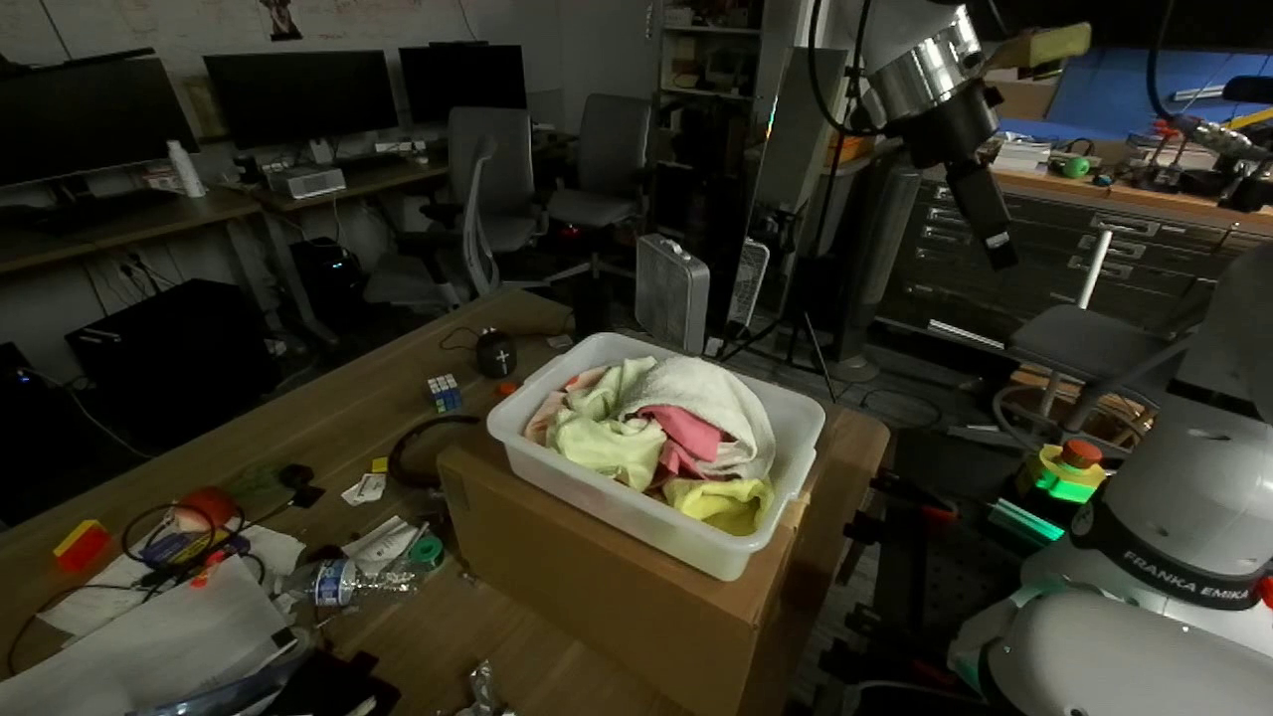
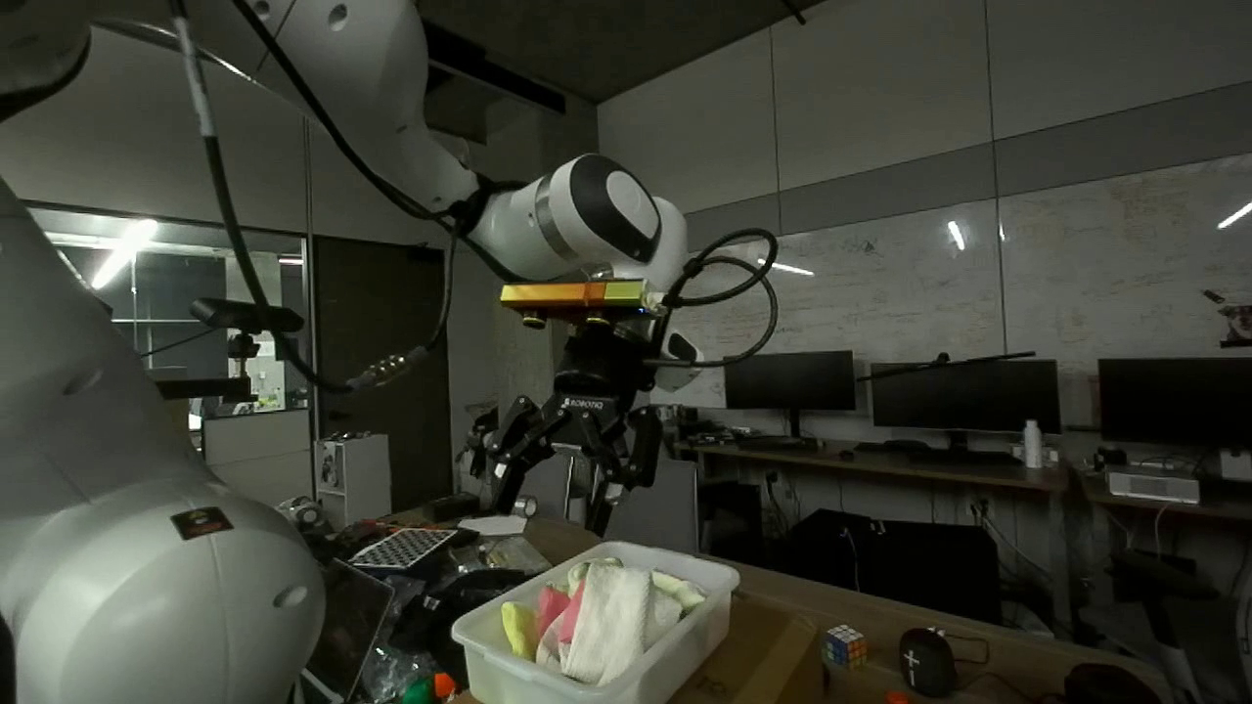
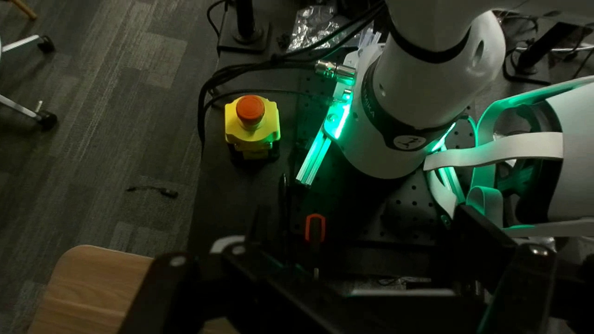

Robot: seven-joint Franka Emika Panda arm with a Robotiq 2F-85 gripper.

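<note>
A white plastic bin [image 1: 561, 447] holds several crumpled cloths: a white towel [image 1: 716, 400], a pale green cloth [image 1: 609, 442], a pink cloth [image 1: 686, 430] and a yellow cloth [image 1: 728, 503]. In exterior view 2 the white towel [image 2: 610, 622] drapes over the middle of the pile. My gripper [image 2: 552, 503] hangs in the air, well above the bin's height, its fingers spread with nothing visible between them. Exterior view 1 shows the gripper [image 1: 1000, 253] side-on at upper right, tilted. The wrist view looks down at the robot's base, and no cloth appears there.
Under the bin is a cardboard box [image 1: 597, 573] on the wooden table [image 1: 525, 632]. A puzzle cube [image 1: 444, 393] and a round black speaker [image 1: 495, 354] stand behind it. Papers, cables and a plastic bottle [image 1: 340, 583] clutter the left. A yellow emergency stop [image 3: 252, 127] sits beside the base.
</note>
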